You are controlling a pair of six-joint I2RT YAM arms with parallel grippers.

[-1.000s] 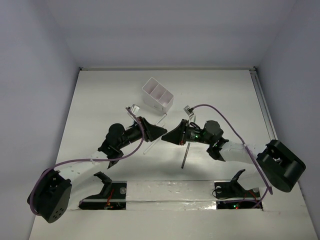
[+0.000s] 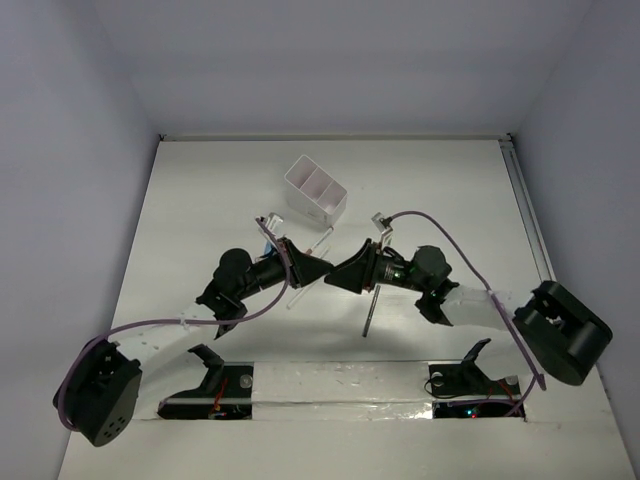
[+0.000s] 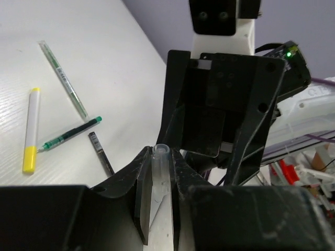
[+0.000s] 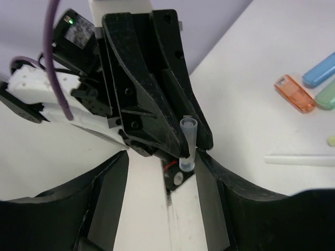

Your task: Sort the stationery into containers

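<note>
My left gripper is shut on a clear tube (image 4: 188, 144), held upright. My right gripper faces it from the right, fingers open, with the tube just beyond their gap. On the table lie a green pen (image 3: 63, 78), a teal pen (image 3: 70, 133), a yellow-ended white pen (image 3: 31, 128), a dark pen (image 3: 99, 151), an orange item (image 4: 294, 93), a blue item (image 4: 319, 70) and a green item (image 4: 326, 97). A divided white container (image 2: 315, 188) stands behind the grippers.
The table (image 2: 450, 180) is clear at back left and back right. Walls surround it at the sides and back. The two arms nearly meet over the middle, above some of the pens.
Both grippers have shifted only slightly in the top view, staying face to face over the middle of the table.
</note>
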